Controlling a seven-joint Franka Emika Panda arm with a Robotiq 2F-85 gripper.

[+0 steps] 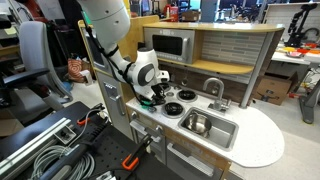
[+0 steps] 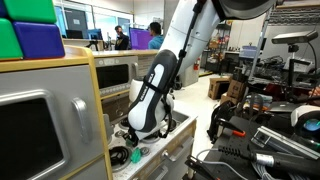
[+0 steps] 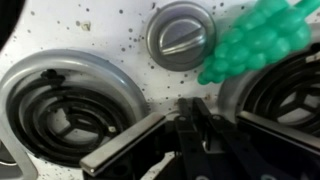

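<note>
A bumpy, translucent green object (image 3: 258, 42), like a bunch of grapes, lies on the white stovetop (image 3: 110, 25) beside a round silver knob (image 3: 180, 36). It is at the upper right in the wrist view; in exterior view 2 the green object (image 2: 135, 155) sits at the counter's front. My gripper is low over the stovetop between two coil burners, its black fingers (image 3: 122, 146) nearly closed. The green object is ahead and to the right of the fingers, not between them. In exterior view 1, the arm partly covers the green object (image 1: 146, 102).
Black coil burners (image 3: 70, 120) flank the gripper, the other burner (image 3: 290, 95) being partly under the green object. A metal sink (image 1: 206, 124) with a faucet is to the right. A microwave (image 1: 172, 44) stands behind the arm.
</note>
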